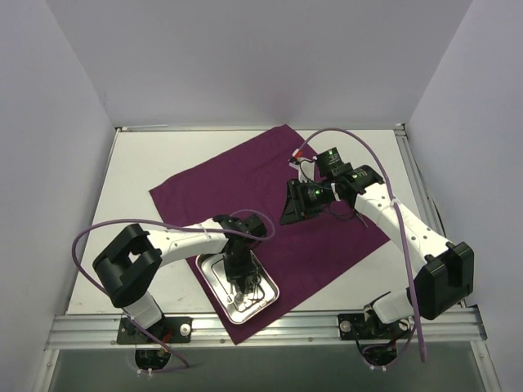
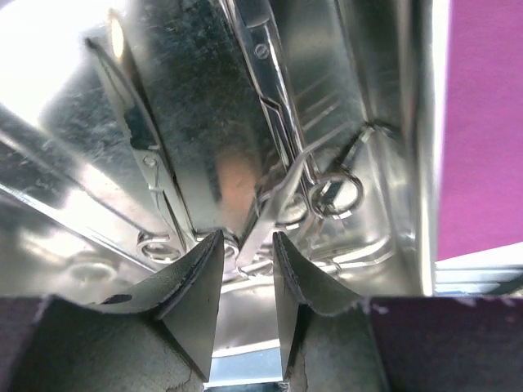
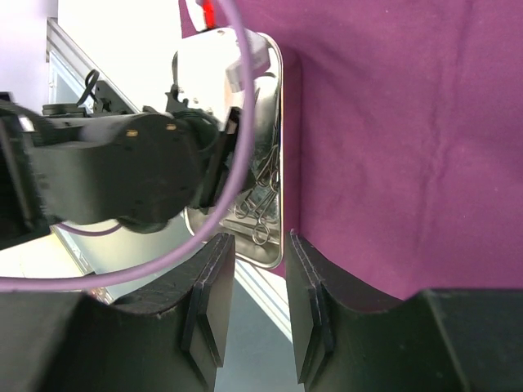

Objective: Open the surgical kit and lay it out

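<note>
My left gripper hangs over the steel tray (image 1: 270,303), its fingers parted. Seen between its fingertips is the blunt end of a pair of tweezers (image 2: 282,192), which slants across ring-handled scissors; neither finger visibly pinches it. Long hinged instruments (image 2: 265,69) lie beside it, and another pair (image 2: 149,159) rests further left, handles toward the gripper. Above the purple cloth (image 1: 306,260), to the right of the tray, my right gripper is open and empty. In the top view the left arm covers part of the tray.
The right wrist view shows a white object (image 3: 248,61) by the tray's far end, partly behind a purple cable (image 3: 243,147). A slender instrument (image 1: 360,220) lies on the cloth beside the right arm. Much of the cloth's middle is bare.
</note>
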